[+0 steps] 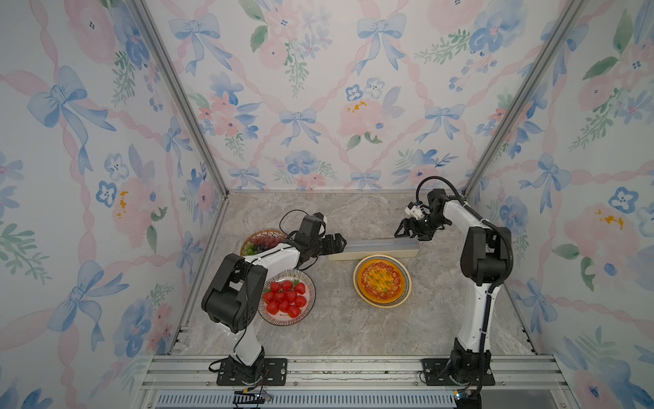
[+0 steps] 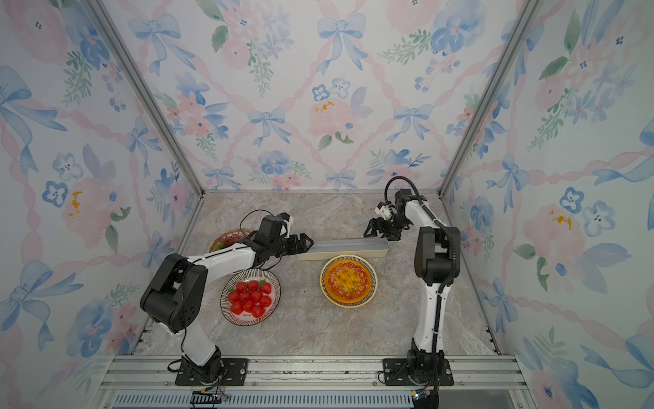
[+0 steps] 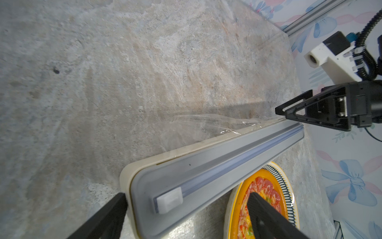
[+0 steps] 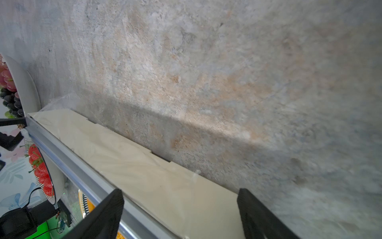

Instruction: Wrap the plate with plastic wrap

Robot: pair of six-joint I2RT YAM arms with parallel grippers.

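Observation:
The long plastic-wrap dispenser box [image 1: 373, 249], cream-sided with a grey top, lies across the mid-table. Clear film [image 3: 195, 129] sticks out loosely along its back edge in the left wrist view. Just in front of the box sits the round plate [image 1: 381, 304] of pizza-like food, uncovered. My left gripper [image 1: 342, 242] is at the box's left end, open, its fingers [image 3: 104, 218] apart around that end. Over the box's right end stands my right gripper [image 1: 403, 230]; its fingers [image 4: 260, 217] are apart, with part of the box showing between them and no hold visible.
A plate of strawberries [image 1: 313, 306] is at the left, with a bowl of grapes [image 1: 242, 246] behind it, partly hidden by my left arm. Free table [image 1: 361, 208] lies behind the box, and the front right is also clear.

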